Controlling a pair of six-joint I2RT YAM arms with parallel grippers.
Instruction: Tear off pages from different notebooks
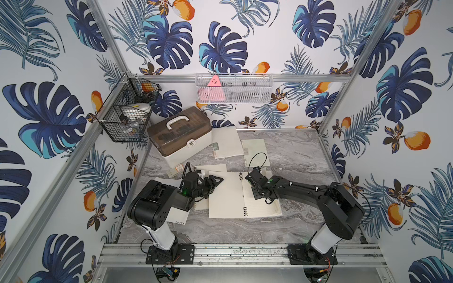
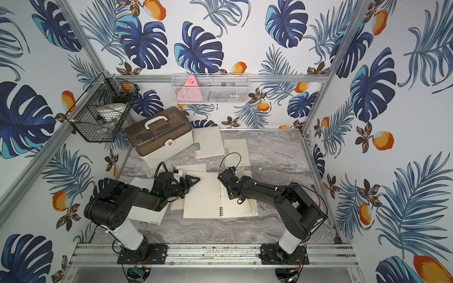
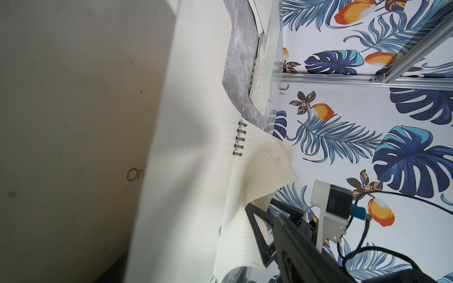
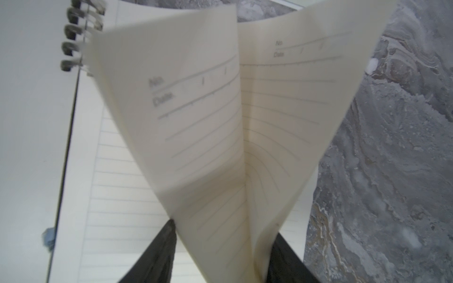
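Observation:
An open spiral notebook [image 1: 225, 198] lies mid-table, blank on the left, lined on the right. My left gripper [image 1: 213, 181] is at its blank half's upper left edge; the left wrist view shows pale cover filling much of the frame, its fingertips unclear. My right gripper is over the lined half; in the right wrist view lined pages [image 4: 188, 118] rise curled and folded between its fingers. Whether they are gripped or loose I cannot tell. Other notebooks [image 1: 226, 141] lie behind, and a pale sheet [image 1: 177, 217] lies at the left.
A toolbox [image 1: 179, 136] stands back left. A black wire basket [image 1: 118, 127] hangs on the left wall and a white mesh basket [image 1: 240, 92] on the back rail. Bare table [image 1: 306, 155] shows at the right.

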